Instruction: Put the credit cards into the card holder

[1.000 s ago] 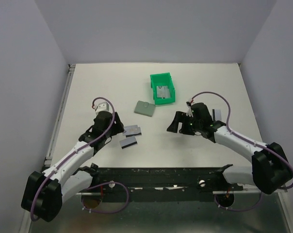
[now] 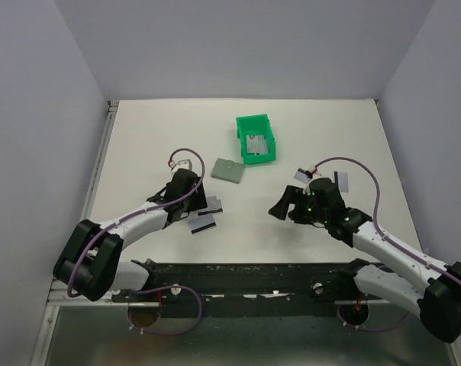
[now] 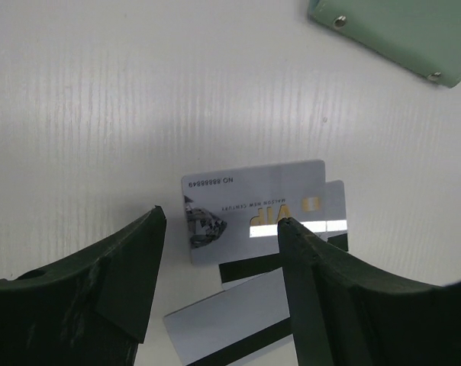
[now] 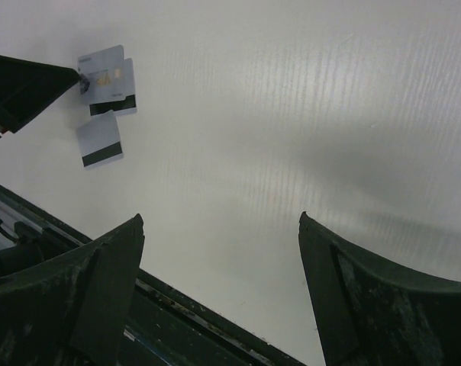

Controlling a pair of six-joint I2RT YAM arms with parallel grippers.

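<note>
Grey credit cards lie in a loose pile at centre-left: a VIP card (image 3: 253,194) on others, with a striped card (image 3: 223,328) nearer me. My left gripper hangs over the VIP card, its fingers apart, nothing visibly held. The green card holder (image 2: 227,171) lies flat behind the pile. My right gripper stands open over bare table at centre-right. More cards (image 2: 341,181) lie on the right, partly behind the right arm.
A green bin (image 2: 256,156) with grey items inside stands at the back middle. The table (image 2: 185,126) is clear at the back left. Its front edge borders a dark rail.
The left gripper has moved right, onto the card pile. The right gripper has shifted a little toward the front and right. Cards and holder look unmoved.
</note>
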